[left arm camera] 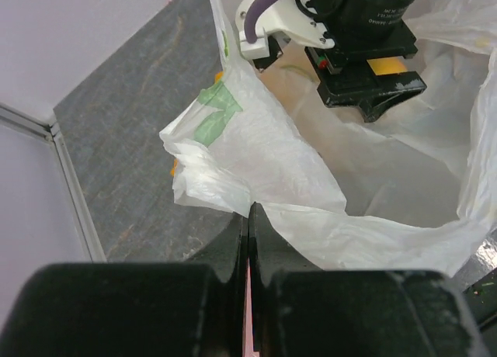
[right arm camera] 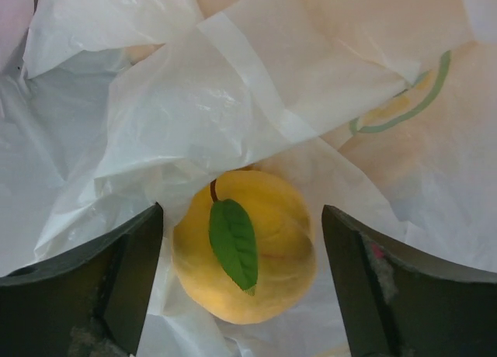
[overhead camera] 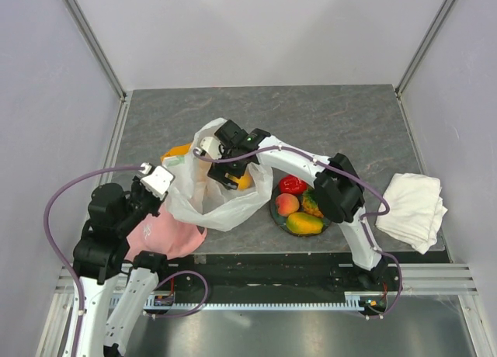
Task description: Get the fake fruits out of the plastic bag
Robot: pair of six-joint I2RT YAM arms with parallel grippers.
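The white plastic bag (overhead camera: 217,209) is held up at its left side by my left gripper, shut on its thin edge. My right gripper is down inside the bag, part open, its two fingers either side of a yellow fruit (right arm camera: 244,272) with a green leaf, seen in the right wrist view. In the top view the fruit is mostly hidden by the right gripper.
A dark plate holds a red pepper (overhead camera: 292,185), peach (overhead camera: 286,204), pineapple (overhead camera: 310,203) and mango (overhead camera: 304,223) right of the bag. A pink cloth (overhead camera: 159,237) and orange cloth lie at left. A folded white cloth (overhead camera: 411,212) is at far right.
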